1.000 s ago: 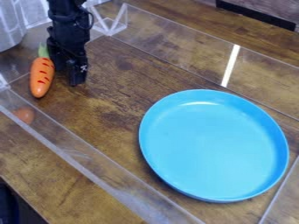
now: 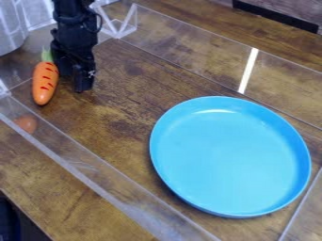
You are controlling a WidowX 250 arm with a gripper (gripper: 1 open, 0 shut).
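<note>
An orange toy carrot [image 2: 45, 83] with a green top lies on the wooden table at the upper left, inside a clear-walled enclosure. Just to its right, the dark gripper [image 2: 79, 75] reaches down low to the table beside the carrot's upper part; whether its fingers are open or shut is hard to make out. A large light blue plate [image 2: 229, 155] rests on the table at the right.
Clear plastic walls run along the left, top and right of the work area. The middle of the table [image 2: 151, 85] between carrot and plate is bare. A pale strip [image 2: 249, 71] marks the table at the back right.
The gripper has shifted very slightly near the carrot; otherwise little differs.
</note>
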